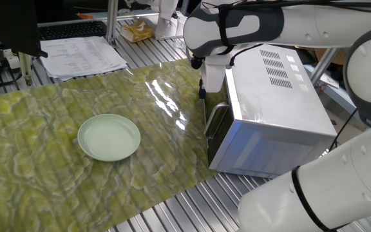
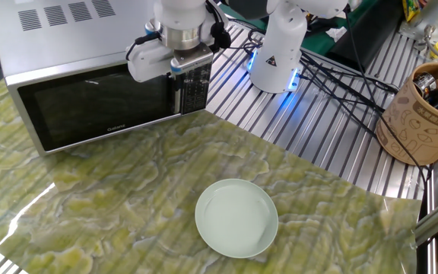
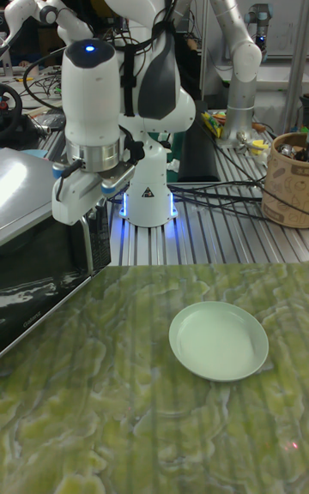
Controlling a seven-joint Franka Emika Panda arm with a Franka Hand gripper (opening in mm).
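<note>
A silver microwave point(image 1: 279, 96) with a dark front stands on the table with its door shut. Its handle point(image 1: 216, 120) is upright near one end of the front. My gripper point(image 1: 203, 90) is by the upper front of the microwave, close to the handle; contact cannot be made out. In the second view the white hand point(image 2: 152, 62) covers part of the door's top edge, and in the third it point(image 3: 78, 197) hangs above the handle point(image 3: 88, 245). Whether the fingers are open or shut does not show. A pale green plate point(image 1: 109, 137) lies empty on the marbled mat, apart from the gripper.
The green mat point(image 2: 120, 213) is clear around the plate. A brown patterned bucket point(image 2: 413, 125) holding tools stands on the slatted metal table, with cables running nearby. Papers point(image 1: 82, 57) and a keyboard point(image 1: 73, 30) lie at the far side.
</note>
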